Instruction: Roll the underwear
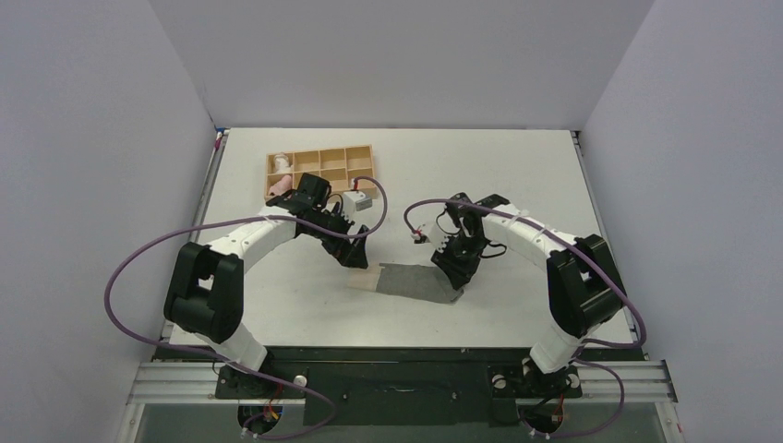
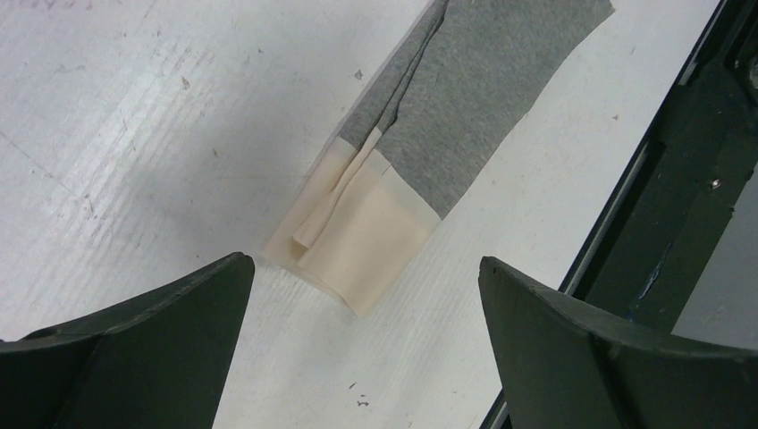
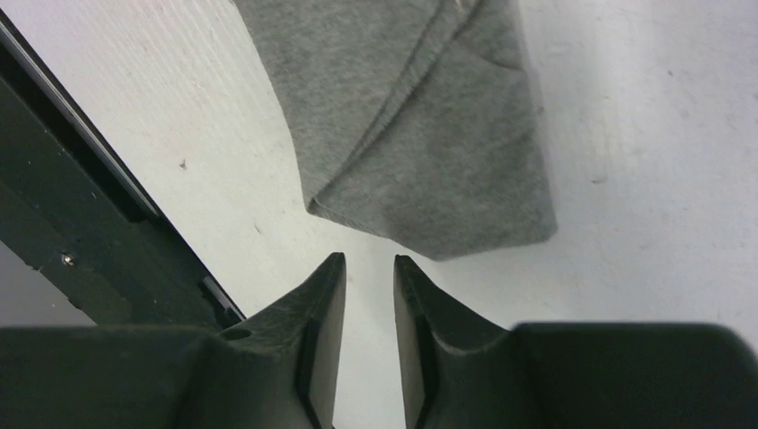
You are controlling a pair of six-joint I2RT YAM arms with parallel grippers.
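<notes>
The underwear [image 1: 413, 283] lies folded into a long flat strip on the white table, grey with a cream band [image 2: 371, 232] at its left end. My left gripper is open over the cream end, nothing between its fingers. My right gripper is at the grey end, its fingertips a short way apart and empty, just beside a folded corner of the cloth in the right wrist view.
A wooden compartment box [image 1: 332, 157] with pink and white cloth items stands at the back left. The table's front edge has a dark rail [image 1: 397, 355]. The back right and sides of the table are clear.
</notes>
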